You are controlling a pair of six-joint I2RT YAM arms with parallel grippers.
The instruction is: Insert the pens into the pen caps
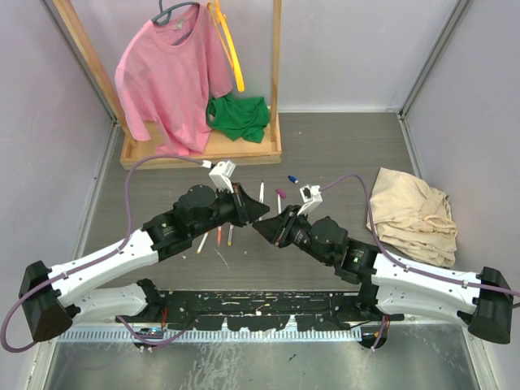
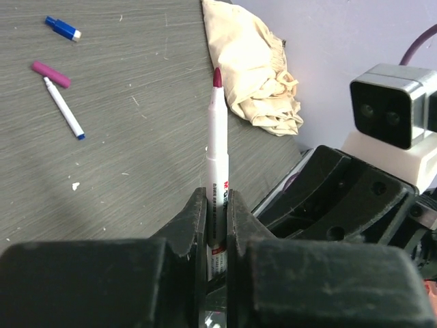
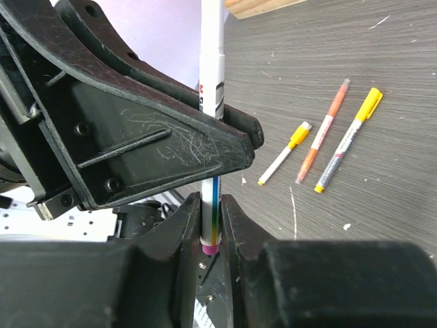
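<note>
A white marker [image 2: 217,137] with a bare dark red tip is held in my left gripper, shut on its barrel. In the right wrist view its magenta tail end [image 3: 210,249] hangs below the left fingers [image 3: 198,147], between the fingertips of my right gripper. The right fingers stand close on either side of the tail; I cannot tell whether they touch it. A loose magenta cap [image 2: 51,74] lies on the table, close to a white pen with a blue end [image 2: 65,109]. Farther off is a blue cap [image 2: 63,28].
On the table's left part lie an orange pen [image 3: 324,130], a pen with a yellow cap [image 3: 351,140] and a shorter white-and-yellow pen [image 3: 285,154]. A beige cloth [image 1: 412,215] is heaped at the right. The wooden rack [image 1: 203,154] stands at the back.
</note>
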